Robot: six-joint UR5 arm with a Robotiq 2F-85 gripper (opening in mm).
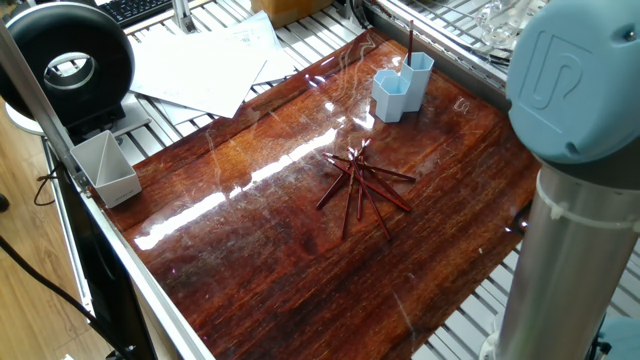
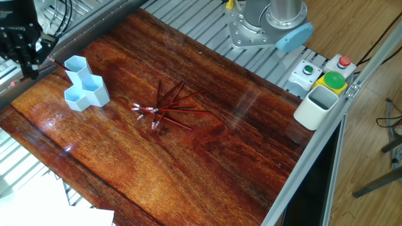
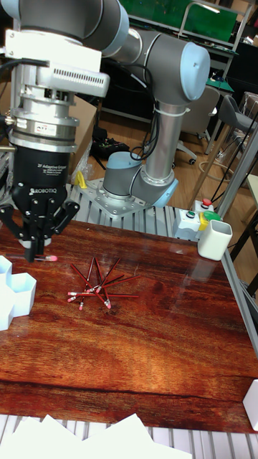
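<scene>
My gripper (image 3: 35,255) hangs low beside the pale-blue holder of joined hexagonal cups (image 3: 21,295). Its fingertips are close together, with a dark red pencil (image 3: 51,259) lying crosswise at them, pink eraser showing; the exact contact is hard to make out. In exterior view 2 the gripper (image 2: 30,72) is just left of the holder (image 2: 94,95). One pencil (image 1: 410,42) stands upright in a holder cup. Several dark red pencils (image 1: 365,192) lie fanned and crossed in a loose pile on the brown wood-patterned board (image 1: 250,270).
A white cup (image 2: 309,113) stands by the emergency buttons (image 2: 335,80) at the board's edge. A white open box (image 1: 107,172) sits at the opposite edge. Paper sheets (image 1: 200,65) lie off the board. The board around the pile is clear.
</scene>
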